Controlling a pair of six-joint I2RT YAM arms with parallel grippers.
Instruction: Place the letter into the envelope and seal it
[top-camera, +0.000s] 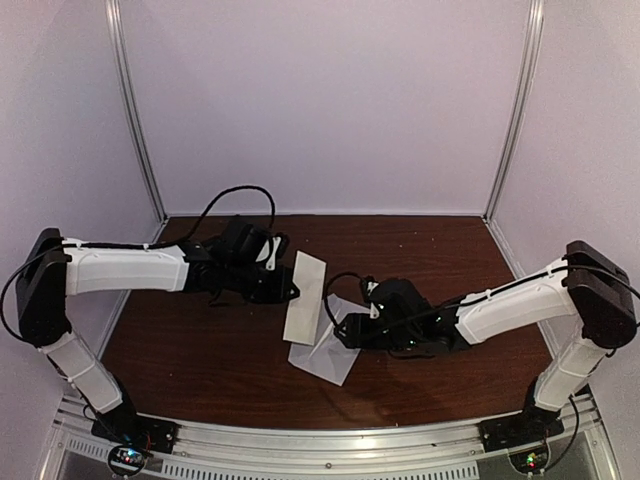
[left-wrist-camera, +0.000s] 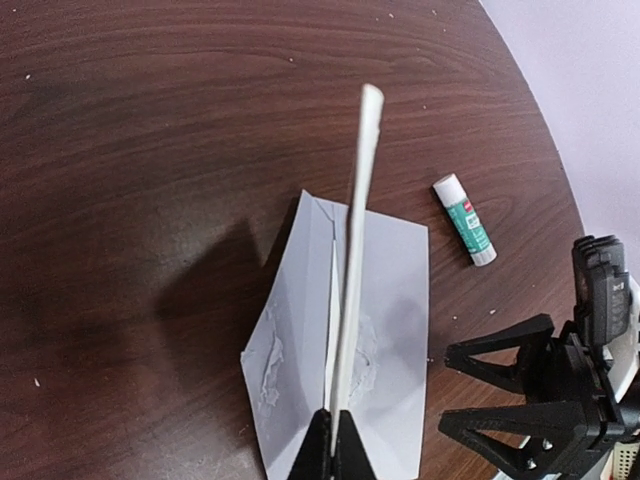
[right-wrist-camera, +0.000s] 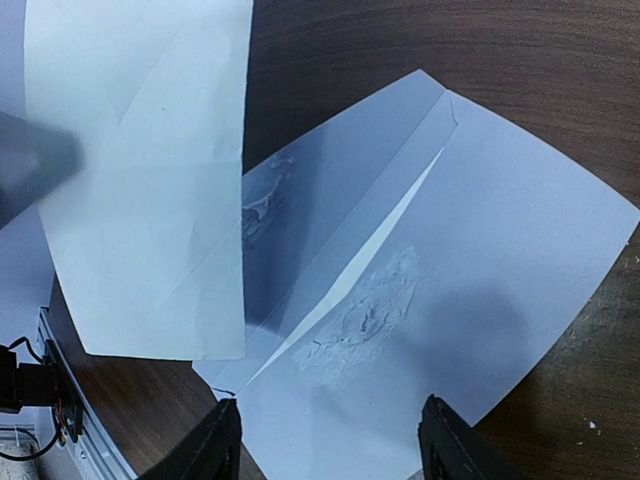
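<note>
A white letter (top-camera: 304, 297) hangs upright from my left gripper (top-camera: 290, 290), which is shut on it; in the left wrist view it shows edge-on, rising from between the fingertips. Below it the envelope (right-wrist-camera: 510, 260) lies on the table with a narrow slit along its fold and smeared whitish patches beside it, seen in the right wrist view. My right gripper stands over the envelope's near part, fingers apart, nothing seen between them.
A glue stick (left-wrist-camera: 464, 220) lies right of the envelope in the left wrist view, hidden from the top view. The dark wooden table (top-camera: 200, 370) is otherwise clear, inside white walls.
</note>
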